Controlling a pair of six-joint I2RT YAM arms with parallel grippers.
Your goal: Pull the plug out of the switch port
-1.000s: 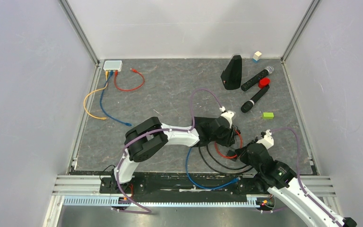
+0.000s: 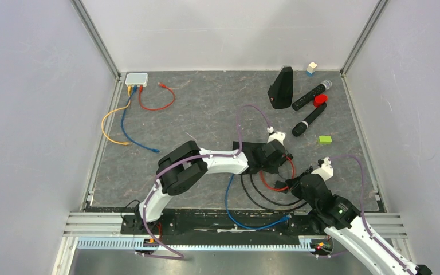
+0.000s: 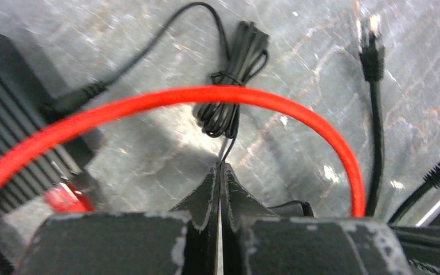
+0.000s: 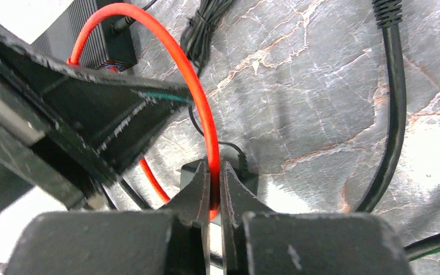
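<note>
The black ribbed switch (image 3: pixel 0 126) lies on the grey surface, with a red plug (image 3: pixel 69 197) at its near end. A red cable (image 3: pixel 275 103) arches across both wrist views. My right gripper is shut on this cable. My left gripper is shut above the surface near the switch, with only a thin black wire visible behind its tips and nothing clearly held. The left gripper's body also reaches into the right wrist view, over part of the cable loop. Where the cable meets the switch is partly hidden in the top view.
A bundled black cable (image 3: pixel 229 74), loose black plugs (image 3: pixel 372 57) and a blue cable (image 2: pixel 235 220) lie close by. A white box (image 2: pixel 137 79) with cables is at back left; microphones (image 2: pixel 312 94), a black stand (image 2: pixel 281 89) and blocks are at right. The middle-left surface is mostly clear.
My left gripper is now slightly farther from the front edge than about a second ago. The right arm has not visibly moved.
</note>
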